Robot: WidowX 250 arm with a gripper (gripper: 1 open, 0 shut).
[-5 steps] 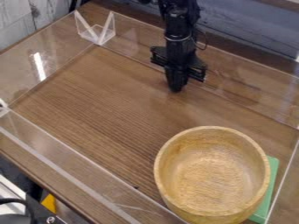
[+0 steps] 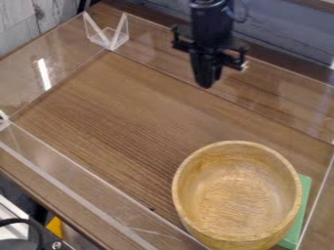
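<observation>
My black gripper (image 2: 205, 73) hangs over the back middle of the wooden table (image 2: 117, 127), raised above the surface and slightly blurred. It looks shut, with nothing visible between its fingers. A large empty yellow bowl (image 2: 235, 195) stands at the front right, with a green object (image 2: 294, 220) partly hidden beside and under its right side.
A clear wire-like or plastic holder (image 2: 107, 31) stands at the back left. The table's left and middle are otherwise bare. Black cables and a yellow item (image 2: 55, 226) show off the front-left edge.
My gripper has risen away from the table surface and toward the camera. The bowl and other objects have not visibly moved.
</observation>
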